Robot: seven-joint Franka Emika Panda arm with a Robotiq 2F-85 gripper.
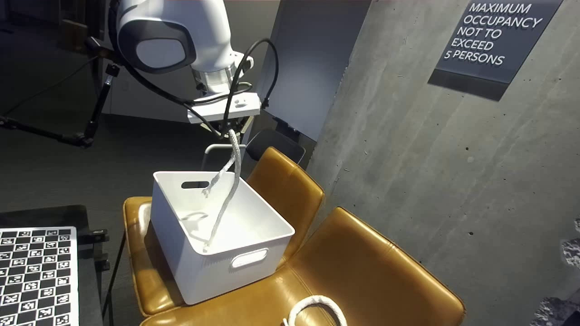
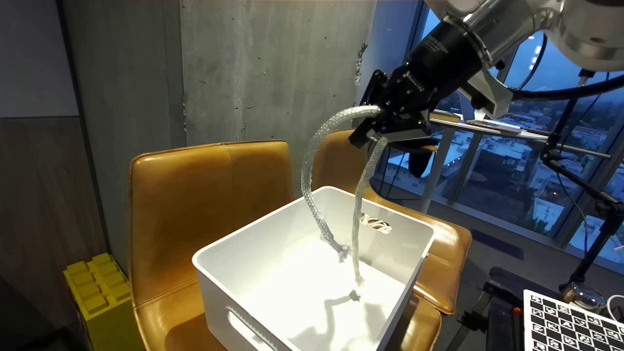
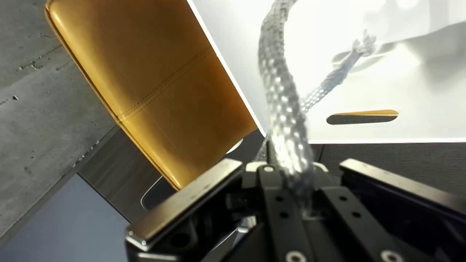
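A pale braided rope (image 2: 316,169) hangs folded from my gripper (image 2: 369,126), which is shut on it near the bend. Both strands drop into the white bin (image 2: 275,219), their frayed, knotted ends inside its walls; whether they touch the floor of the bin I cannot tell. The gripper itself stays above the bin, close to its far end in exterior view 1. In the wrist view the rope (image 3: 281,83) comes up between the fingers and covers part of them, with one knotted end lower down over the bright bin interior.
The bin rests on a tan leather chair (image 1: 136,271). On the neighbouring chair seat lies another white rope (image 1: 321,299), curled. A concrete wall (image 1: 408,163) runs behind the chairs, and a checkered board (image 1: 38,271) stands off to the left.
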